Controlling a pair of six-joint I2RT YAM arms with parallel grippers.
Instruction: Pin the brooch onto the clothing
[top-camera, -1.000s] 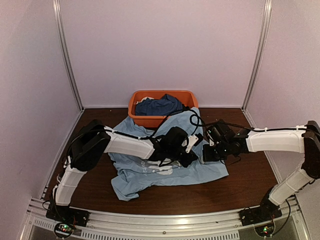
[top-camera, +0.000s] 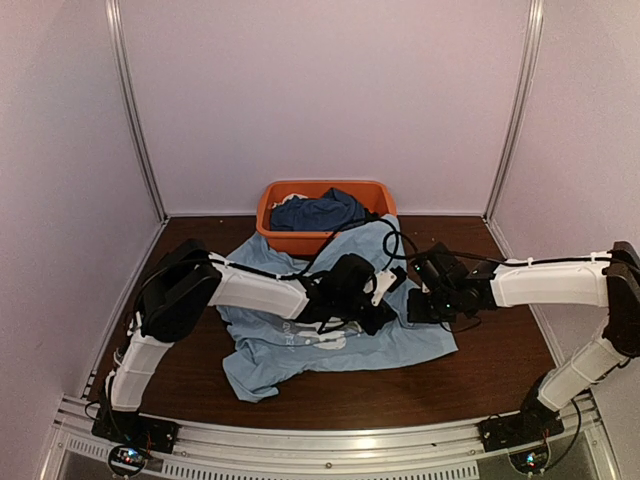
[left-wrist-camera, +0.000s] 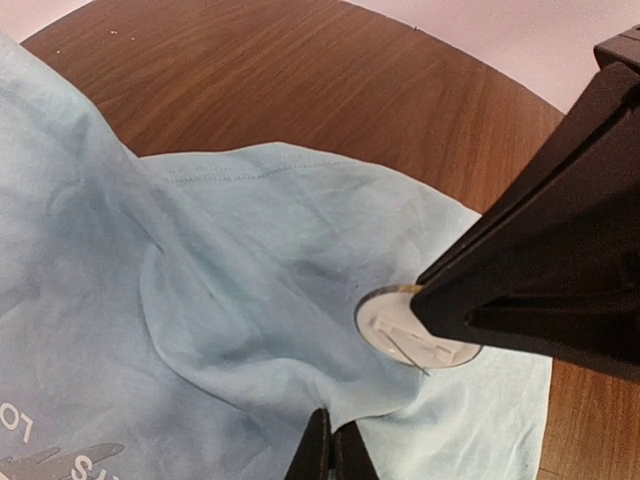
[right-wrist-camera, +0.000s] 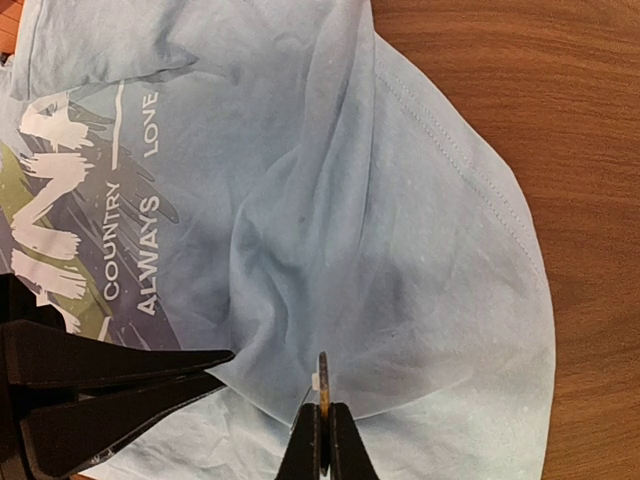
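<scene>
A light blue shirt (top-camera: 400, 345) lies spread on the table. My left gripper is shut on a raised fold of it, which shows in the left wrist view. The round, pale brooch (left-wrist-camera: 405, 330) is held by its edge in my right gripper, with its back and thin pin facing the fold. In the right wrist view the brooch (right-wrist-camera: 323, 385) appears edge-on, its pin slanting down and left. The pin's tip is close to the fold's edge; whether it touches or enters the cloth, I cannot tell. Both gripper tips are small in the top view.
An orange bin (top-camera: 290, 242) with dark blue cloth (top-camera: 320, 210) in it stands at the back. Black cables loop over the arms near the grippers. Bare brown table (top-camera: 500, 360) shows at the right and front.
My right gripper, with the brooch, shifted slightly right, still beside the fold. The left arm and the shirt look unmoved.
</scene>
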